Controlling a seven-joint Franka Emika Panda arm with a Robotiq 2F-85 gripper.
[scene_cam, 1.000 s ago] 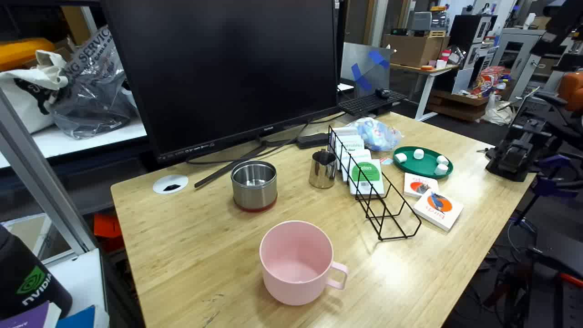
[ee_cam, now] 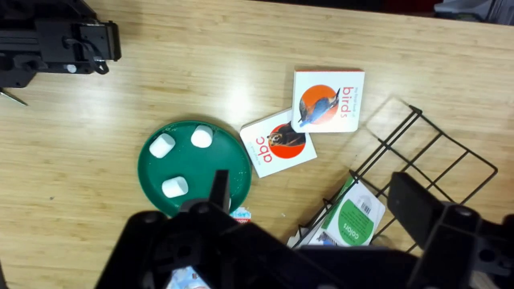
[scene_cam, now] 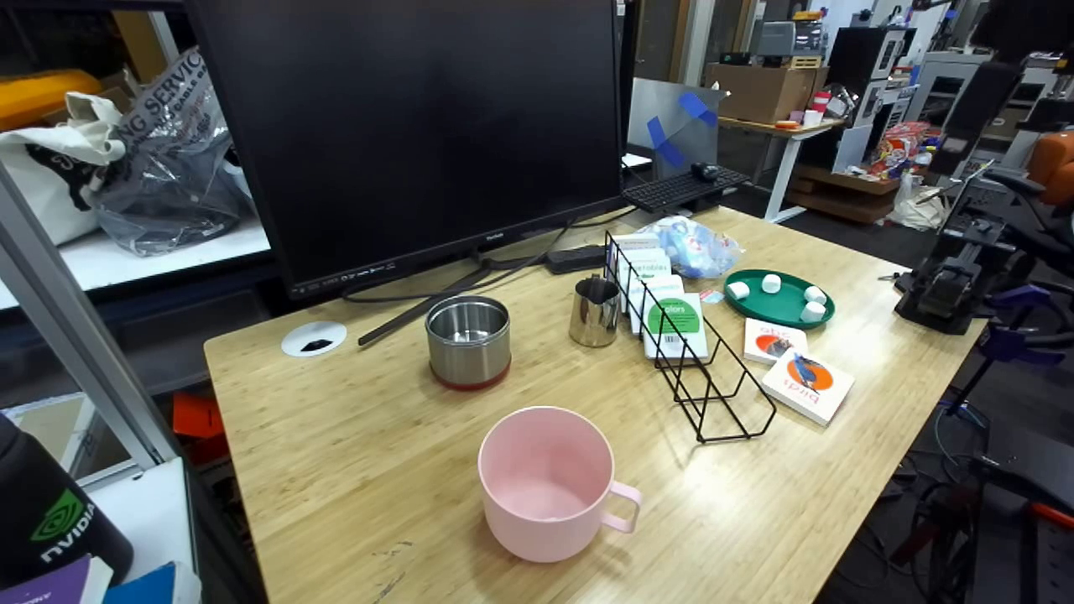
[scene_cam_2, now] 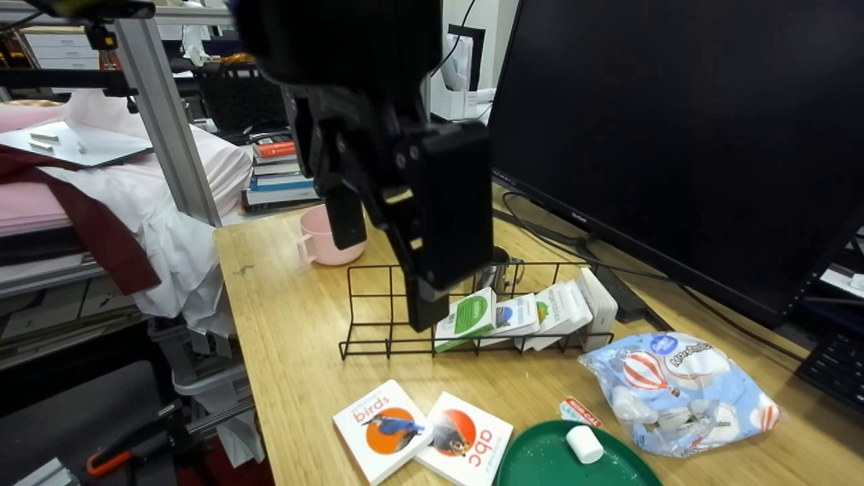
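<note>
My gripper hangs open above the table, nothing between its spread fingers. In exterior view 2 the gripper is in front of the black wire rack. Several small books lean in the rack, the green "colors" book at their front. Outside it, the "birds" book lies flat, partly over the "abc" book. Beside them, a green plate bears several marshmallows, among them one near its middle. One finger hides part of the plate in the wrist view.
A pink mug, a steel bowl and a metal pitcher stand on the table. A marshmallow bag lies by the plate. Behind rises the monitor. Bare wood surrounds the mug.
At the upper right of exterior view 1, the dark arm has shifted and covers more of the background. The objects on the table have stayed in place.
</note>
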